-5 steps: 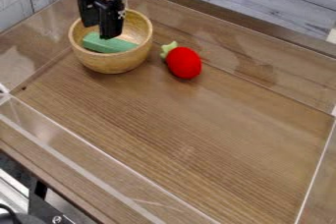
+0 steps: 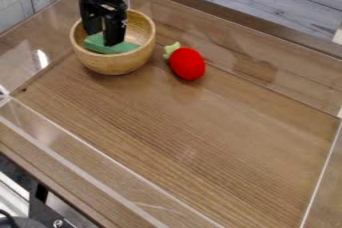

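Observation:
A wooden bowl (image 2: 120, 62) sits at the upper left of the table, holding a green block (image 2: 112, 47). My black gripper (image 2: 104, 34) reaches down into the bowl from above, its fingertips over the block; it is open. Just right of the bowl lies a red tomato-like object (image 2: 187, 65) with a small light-green piece at its left.
The wooden table (image 2: 214, 142) is clear across the front and right. A grey wall (image 2: 27, 2) stands along the back left, near the bowl.
My gripper has moved down into the bowl, closer to the green block. The bowl and red object look unmoved.

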